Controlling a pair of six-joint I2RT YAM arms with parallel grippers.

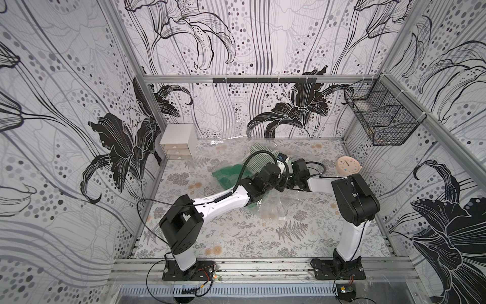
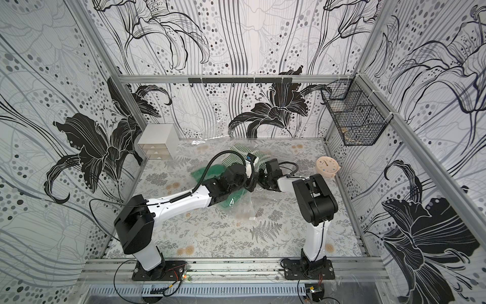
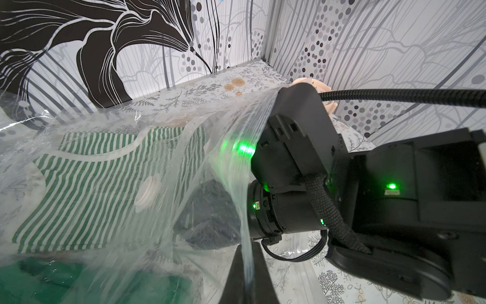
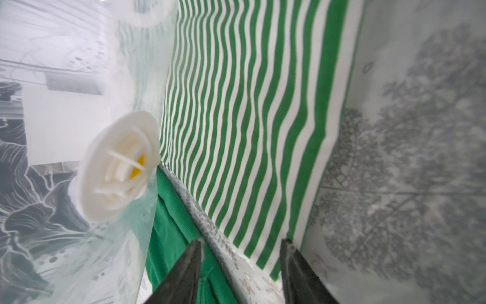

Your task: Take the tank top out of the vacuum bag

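A clear vacuum bag [image 3: 101, 116] is lifted at its side, showing a green-and-white striped tank top [image 3: 86, 197], a white valve [image 4: 114, 167] and a solid green cloth [image 3: 45, 283]. My left gripper is shut on the thin plastic edge, which runs down between its fingers. My right gripper is inside or at the bag's opening, part open, its blurred fingertips just before the striped fabric's lower edge, with nothing clearly between them. In both top views the two grippers meet over the bag, largely hiding each other.
A small white drawer box [image 1: 174, 136] stands at the back left. A pink clock [image 1: 348, 165] sits at the right. A black wire basket [image 1: 384, 116] hangs on the right rail. The front of the table is clear.
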